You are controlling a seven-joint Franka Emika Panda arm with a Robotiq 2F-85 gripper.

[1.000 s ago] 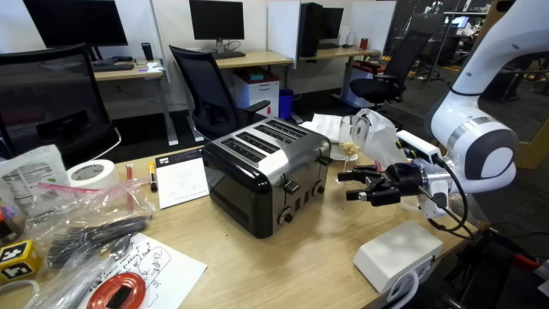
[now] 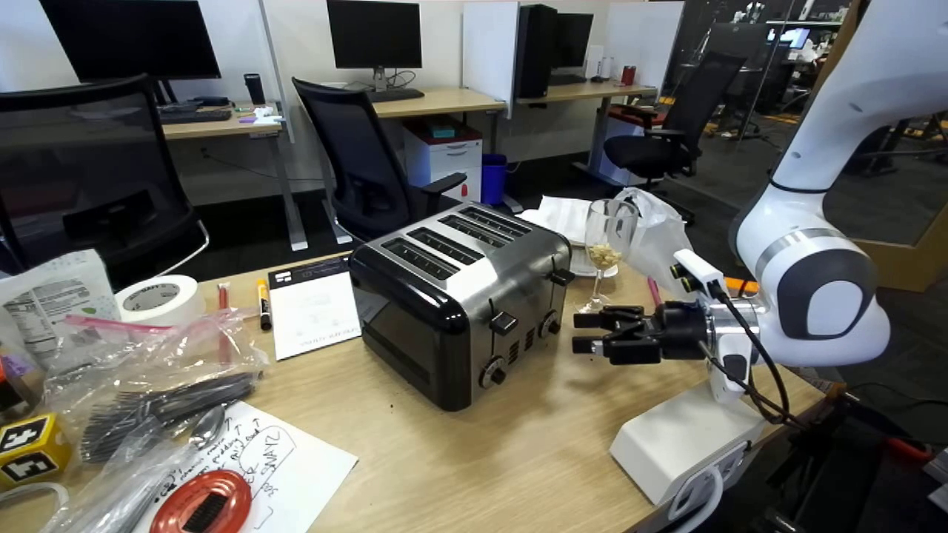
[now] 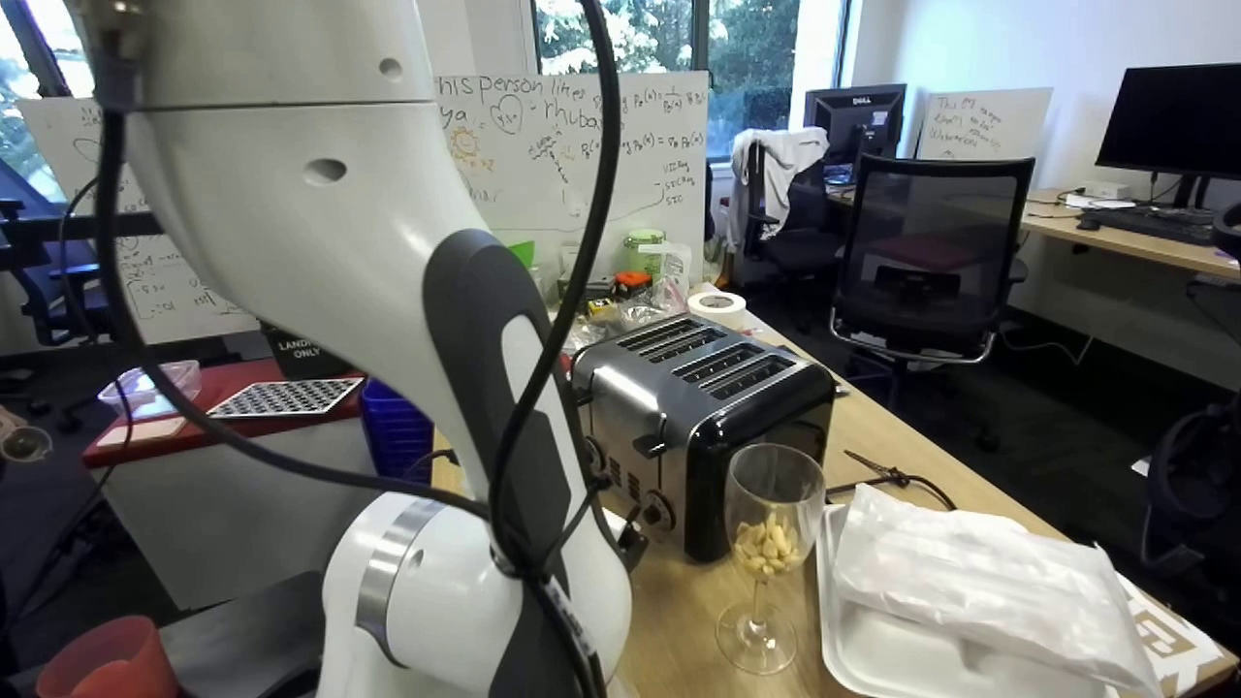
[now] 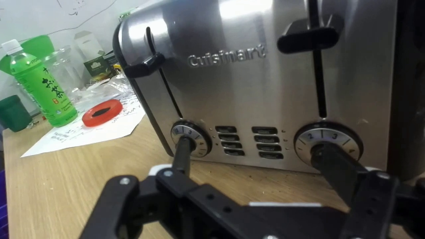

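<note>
The steel and black four-slot toaster (image 2: 462,293) stands upright on the wooden table. Its front, with two levers and two dials, fills much of the wrist view. My gripper (image 2: 582,332) is open, pointing at this front from a short distance, with nothing between its fingers. Seen from the wrist, one fingertip overlaps the left dial (image 4: 200,142) and the other the right dial (image 4: 345,140); in exterior view 1 a gap separates them from the toaster. Both levers, the left (image 4: 145,66) and right (image 4: 308,39), sit high in their slots. The arm hides my gripper in exterior view 2.
A stemmed glass with nuts (image 3: 769,547) stands near the toaster, close beyond my gripper. A white tray (image 3: 840,651) with a plastic bag is beside it. A white box (image 2: 684,435) sits below the wrist. Bare table lies before the toaster.
My gripper has moved left toward the toaster's front and slightly lower, staying open. The toaster and the glass have not moved.
</note>
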